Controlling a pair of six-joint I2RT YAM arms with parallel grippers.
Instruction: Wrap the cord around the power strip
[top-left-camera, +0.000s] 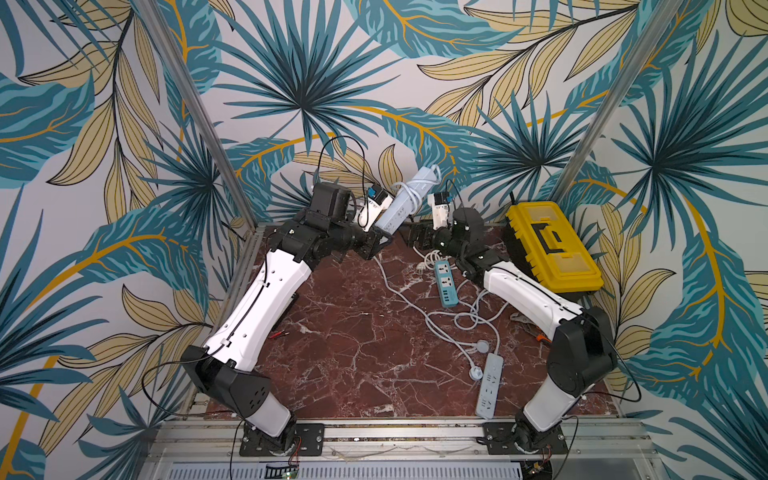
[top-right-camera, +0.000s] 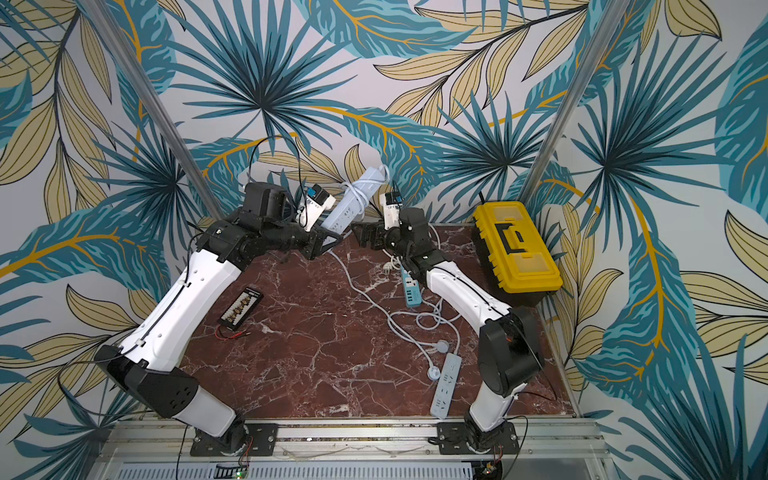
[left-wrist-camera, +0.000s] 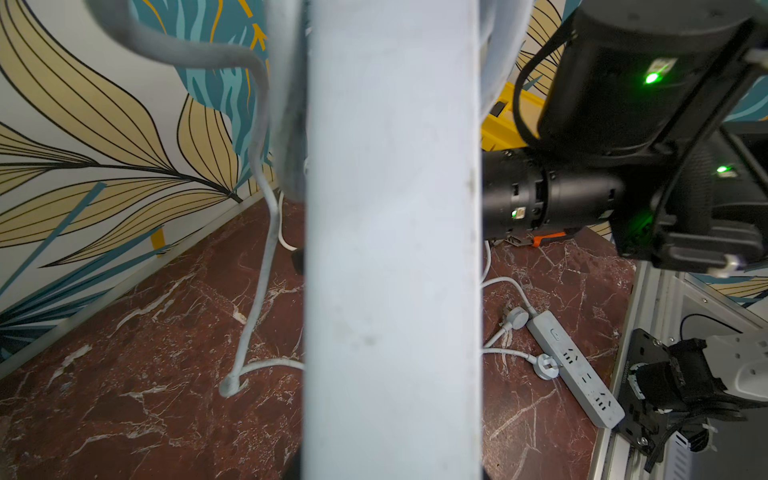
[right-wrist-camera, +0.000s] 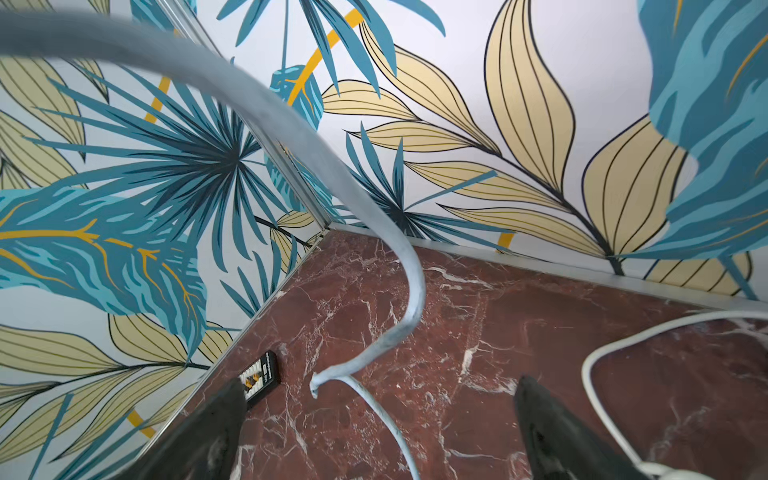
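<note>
A white power strip (top-left-camera: 393, 214) is held up off the table, tilted, with my left gripper (top-left-camera: 374, 238) shut on its lower end. Loops of its pale cord (top-left-camera: 417, 189) circle the upper end. In the left wrist view the strip's plain face (left-wrist-camera: 392, 240) fills the middle and hides the left fingers. From the strip a loose length of cord (right-wrist-camera: 404, 264) hangs down to the table. To the right of the strip, close to it, my right gripper (top-right-camera: 369, 233) stands open. Its fingers (right-wrist-camera: 552, 432) blur at the bottom of the right wrist view, with no cord gripped between them.
Another white strip (top-left-camera: 489, 385) lies near the front edge, plugs beside it. A blue-green strip (top-left-camera: 445, 283) and tangled cord lie under the right arm. A yellow toolbox (top-left-camera: 552, 246) stands at right, a black case (top-right-camera: 239, 309) at left. The centre table is bare except for a pale cord and a few tiny bits.
</note>
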